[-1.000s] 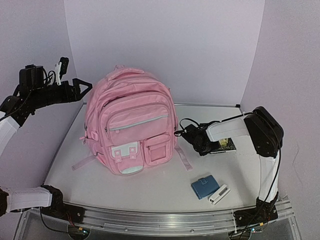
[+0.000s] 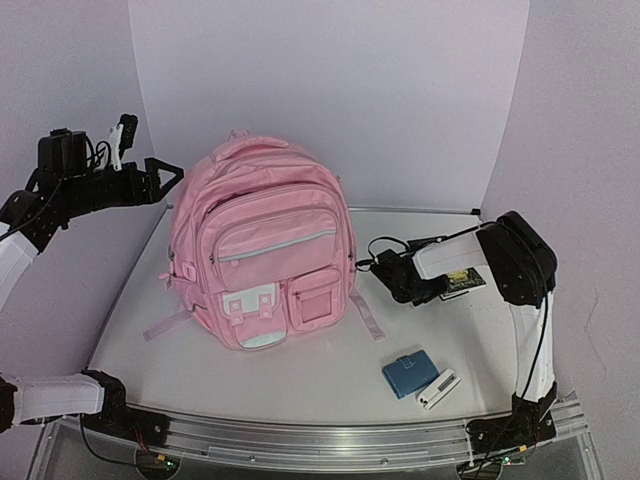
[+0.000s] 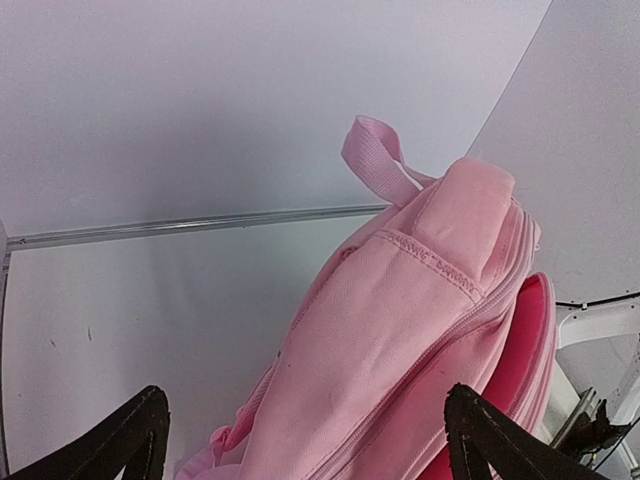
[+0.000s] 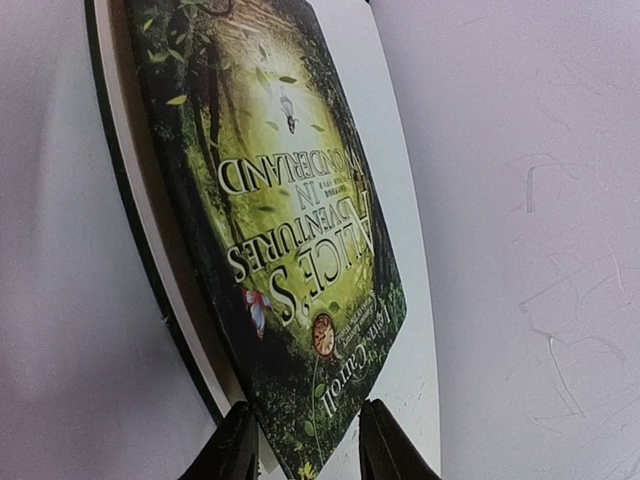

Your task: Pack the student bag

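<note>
The pink backpack [image 2: 275, 250] stands upright left of centre. In the left wrist view, its upper part shows as a pink bag [image 3: 370, 330] with a loop on top. Left of the bag, my left gripper [image 2: 172, 178] hangs raised and open, nothing between its fingers. A book [image 2: 465, 280] titled Alice's Adventures in Wonderland lies at the right, partly hidden by the arm. In the right wrist view, a corner of the book [image 4: 290, 340] lies between the parted fingers of my right gripper. Whether they grip it, I cannot tell.
At the front right, a blue wallet-like case [image 2: 409, 372] lies beside a small white item [image 2: 438, 389]. Bag straps rest on the white table [image 2: 330, 385]. Walls close in the back and both sides. Clear table lies in front of the bag.
The book has shifted slightly right and turned a little in the top view. My right arm has moved slightly, its wrist edging right. The left arm and the bag have stayed put.
</note>
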